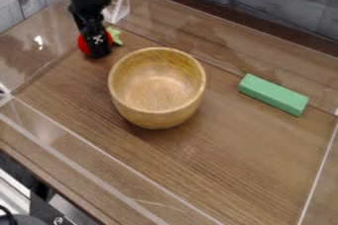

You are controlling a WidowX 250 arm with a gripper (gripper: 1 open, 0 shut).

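Observation:
My gripper (93,39) is at the upper left of the camera view, open, its dark fingers down around a small red object (85,45), which they partly hide. A small green item (114,37) lies just right of it. A large wooden bowl (156,86) sits empty in the middle, below and right of the gripper.
A green block (274,94) lies on the right side of the wooden table (238,165). The lower half and far right of the table are clear apart from these.

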